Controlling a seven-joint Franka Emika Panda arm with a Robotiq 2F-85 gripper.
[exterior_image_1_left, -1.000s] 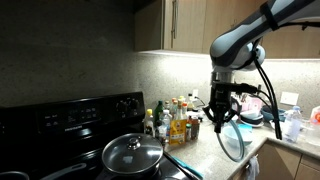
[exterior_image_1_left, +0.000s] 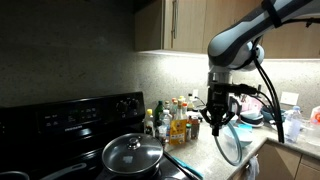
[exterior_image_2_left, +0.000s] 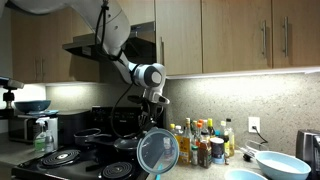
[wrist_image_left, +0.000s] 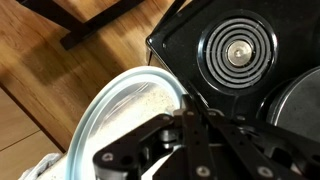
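Note:
A round, see-through lid or dish with a pale rim (exterior_image_2_left: 157, 150) hangs nearly upright below my gripper (exterior_image_2_left: 150, 127), at the front of the stove. My gripper (exterior_image_1_left: 216, 127) is shut, its fingertips at the upper edge of the lid (exterior_image_1_left: 236, 144), which appears pinched by its thin rim. Seen from the wrist, the lid (wrist_image_left: 125, 110) reaches left from the fingertips (wrist_image_left: 190, 108), over the wooden floor. Its exact contact with the fingers is too small to make out. A covered pan (exterior_image_1_left: 132, 155) sits on the stove.
Bottles (exterior_image_2_left: 204, 150) crowd the counter behind the stove's right side. Pale blue bowls (exterior_image_2_left: 283, 164) stand farther right. A bare coil burner (wrist_image_left: 238, 52) lies beside the lid in the wrist view, and open floor (wrist_image_left: 40, 60) shows beyond the counter edge.

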